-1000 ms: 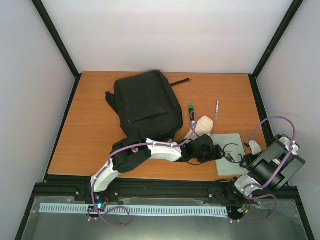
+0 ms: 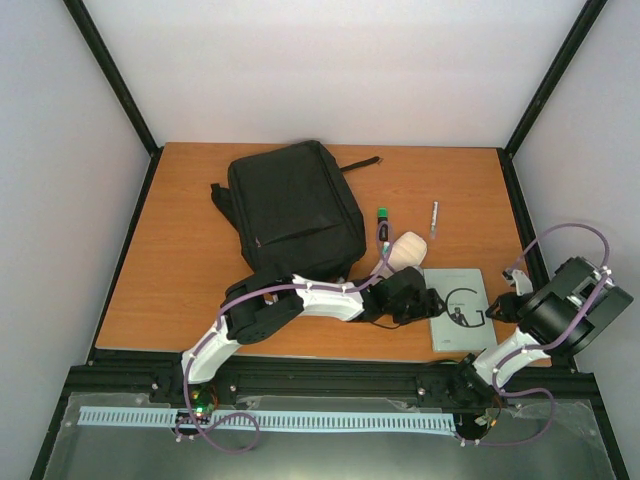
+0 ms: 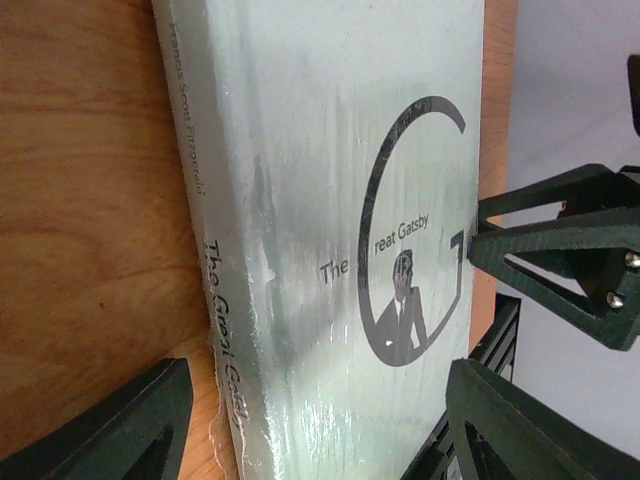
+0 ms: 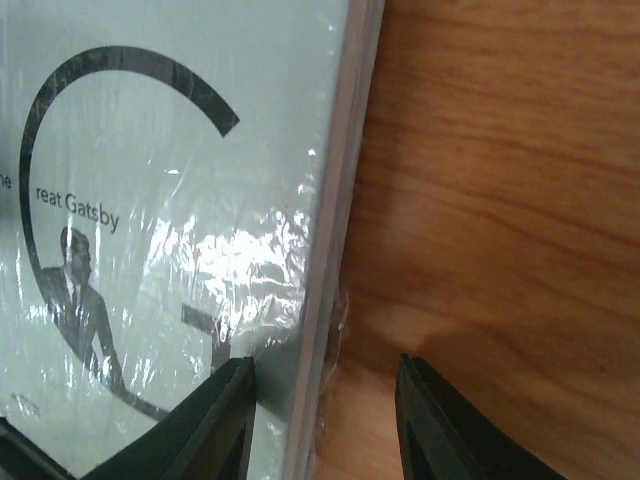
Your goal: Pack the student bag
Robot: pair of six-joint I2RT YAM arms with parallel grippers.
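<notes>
A pale grey book [image 2: 460, 300] titled The Great Gatsby, in shiny clear wrap, lies flat at the table's front right. My left gripper stands open at the book's spine side, with the spine between its parted fingers in the left wrist view. At the opposite long edge is my right gripper, part open: one finger [image 4: 225, 410] overlaps the cover, the other is over bare wood. Whether that finger touches the cover cannot be told. The black bag [image 2: 298, 208] lies at the back left of the table.
Behind the left gripper are a whitish rounded object [image 2: 408, 250] and a green-capped bottle [image 2: 383, 225]. A slim white pen-like item [image 2: 434, 218] lies farther back. Bare table [image 2: 160, 260] stretches along the left.
My right gripper has drawn back right. The left arm is nearly still; bag and small items have not moved.
</notes>
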